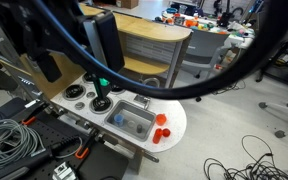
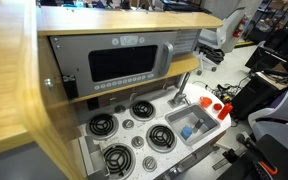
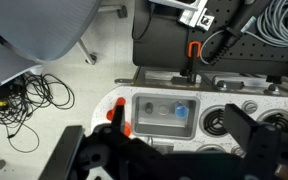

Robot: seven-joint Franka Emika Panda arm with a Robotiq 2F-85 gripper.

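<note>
My gripper stands open in the wrist view, its dark fingers (image 3: 246, 135) wide apart with nothing held between them. It looks down from above on a toy kitchen counter. Between the fingers shows the grey sink (image 3: 164, 128), which holds a blue item (image 3: 180, 110) and a small greyish one. Red objects (image 3: 125, 128) lie on the white counter beside the sink; exterior view 2 shows them too, near the sink's far side (image 2: 225, 111). In exterior view 1, a green object (image 1: 104, 83) is near the burners.
Several stove burners (image 2: 161, 138) lie beside the sink, with a microwave (image 2: 122, 65) behind them under a wooden shelf. A dark platform (image 3: 209, 50) carries coiled cables (image 3: 281, 20) and clamps. An office chair (image 3: 29, 40) and loose black cables (image 3: 24, 103) are on the floor.
</note>
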